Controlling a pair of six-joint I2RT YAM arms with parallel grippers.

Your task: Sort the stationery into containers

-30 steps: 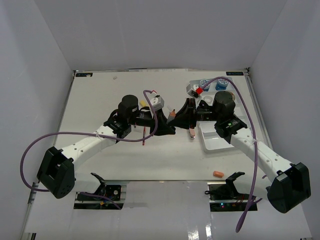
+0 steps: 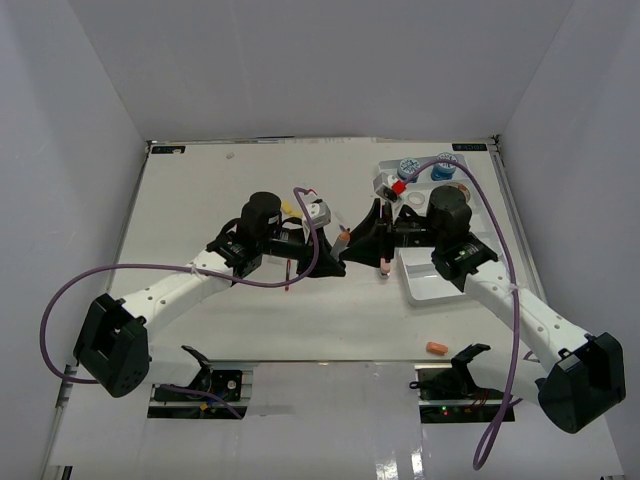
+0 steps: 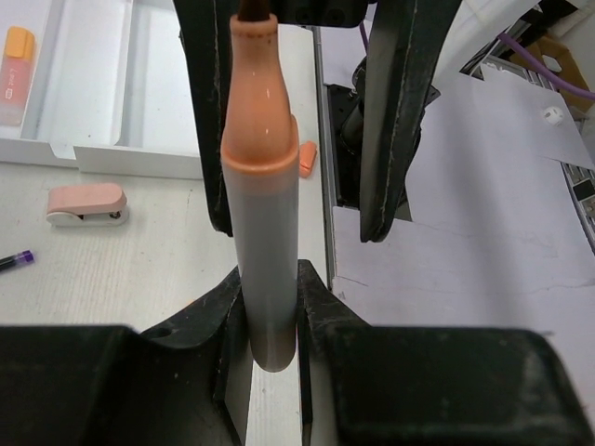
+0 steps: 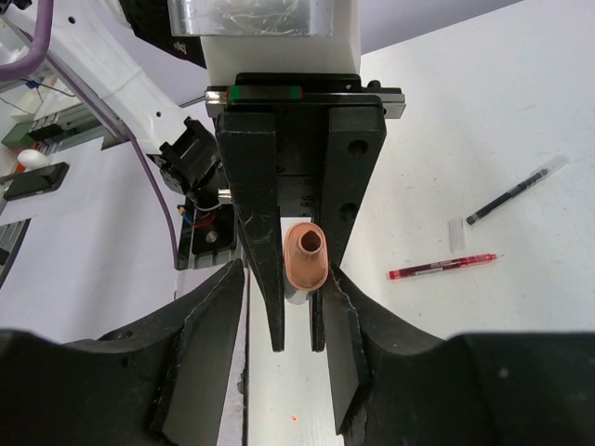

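A peach-and-clear tube, likely a glue or pen body, is held upright in my left gripper, shut on it near mid-table. My right gripper stands open around it, its fingers on either side of the tube's peach top in the left wrist view. The white sorting tray is at the right. A pink stapler lies beside it. A red pen, a black pen and a small clear cap lie on the table.
An orange eraser-like piece lies near the front right edge. Blue round items sit in the tray's back compartments. The table's back left is mostly clear.
Both arms have shifted only slightly; my right gripper has moved a little upward relative to the tube, which stays in my left gripper.
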